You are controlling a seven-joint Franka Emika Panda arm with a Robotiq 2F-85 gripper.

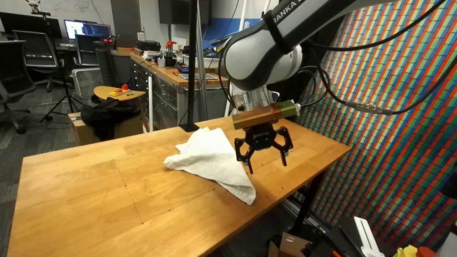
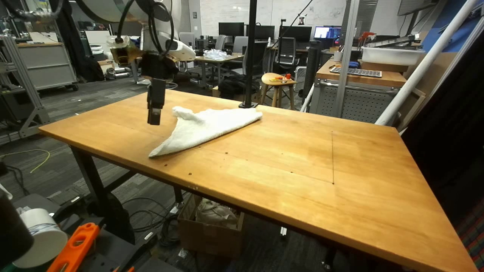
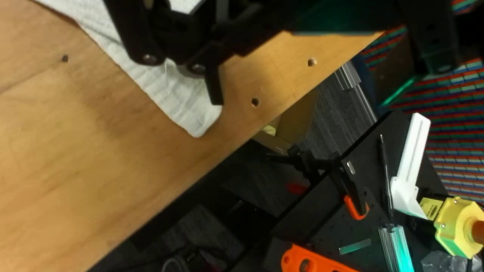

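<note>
A white cloth lies on the wooden table, folded over into a rough triangle with a raised, crumpled part toward the back. One corner of the cloth points at the near table edge. My gripper hangs above the table on the right side of the cloth, open, its two fingers wide apart with nothing between them. In the second exterior view the gripper is seen side-on, clear of the cloth. Up close, the wrist view has one finger above the cloth's corner; the other side is over the table's edge.
The wooden table is bare apart from the cloth, with wide free room on its left. A black post stands at the far edge. Beyond the near edge, a black surface holds tools, among them an orange one.
</note>
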